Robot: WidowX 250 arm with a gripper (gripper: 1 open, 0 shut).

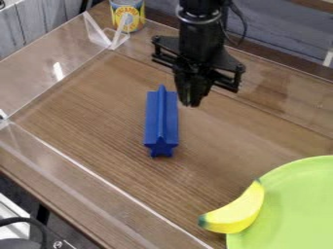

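The black gripper (pixel 196 86) hangs over the wooden table, above and just to the right of the far end of a blue elongated block (pixel 162 124). Its fingers point down; whether they are open or shut is hard to tell. A yellow toy banana (pixel 235 210) lies at the lower right, on the edge of a green plate (pixel 299 219).
A can (pixel 127 16) stands at the back left corner beside clear plastic walls (pixel 39 68). The back right of the table (pixel 247 126) is clear.
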